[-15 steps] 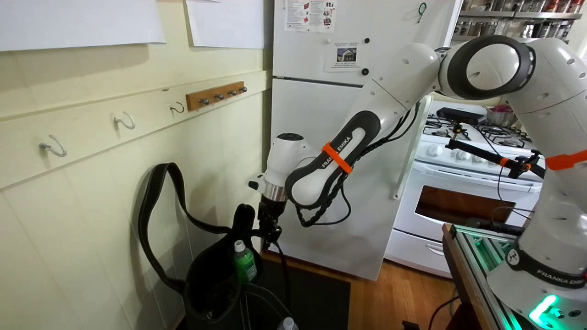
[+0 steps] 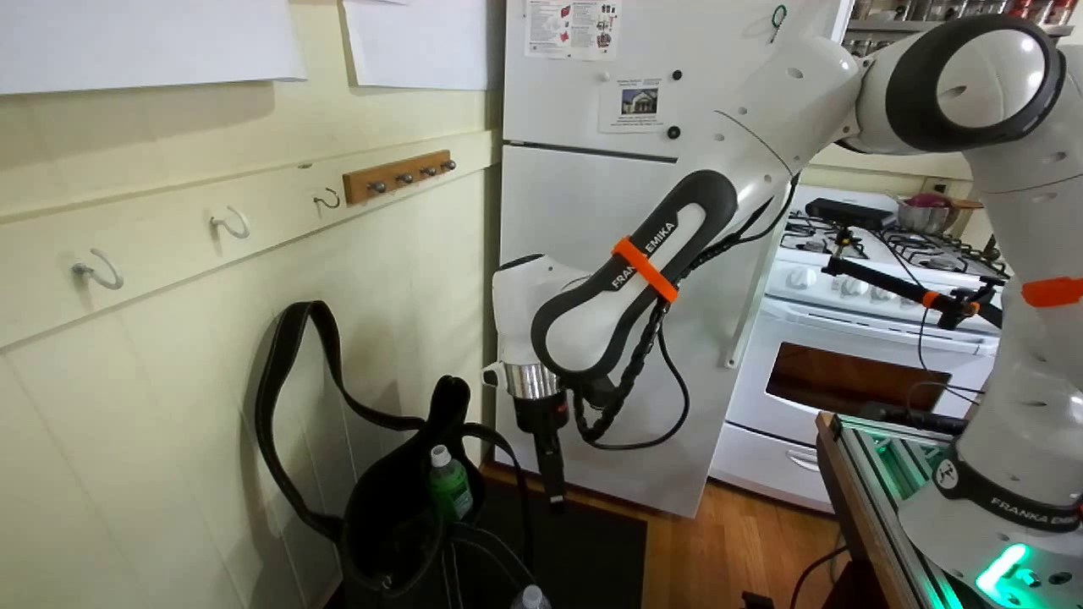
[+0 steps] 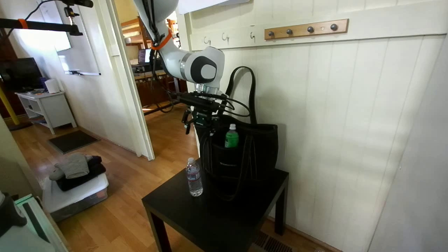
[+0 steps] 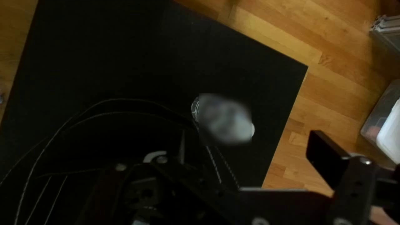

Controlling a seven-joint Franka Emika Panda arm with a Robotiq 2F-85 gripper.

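Note:
A black tote bag [image 3: 262, 147] stands on a black side table [image 3: 226, 222] against the wall, one strap upright. From its front pocket rises a green bottle [image 3: 231, 138] with a white cap; in exterior view 1 the green bottle [image 2: 449, 487] is at the bag's right side. A clear water bottle [image 3: 194, 178] stands upright on the table beside the bag. In the wrist view it appears to be the blurred pale shape, with a bottle cap [image 4: 253, 130] at its edge. My gripper [image 3: 200, 126] is open above the table beside the bag, with nothing visible between its fingers.
Wall hooks [image 2: 96, 269] and a wooden peg rail [image 3: 306, 29] are above the bag. The fridge [image 2: 599, 304] stands behind the arm in exterior view 1. On the floor sits a storage bin [image 3: 75, 197] topped with folded cloth. The table's front part is clear.
In exterior view 1 my gripper has moved right, away from the bag's edge, and its wrist has turned. The bag and green bottle look almost unchanged.

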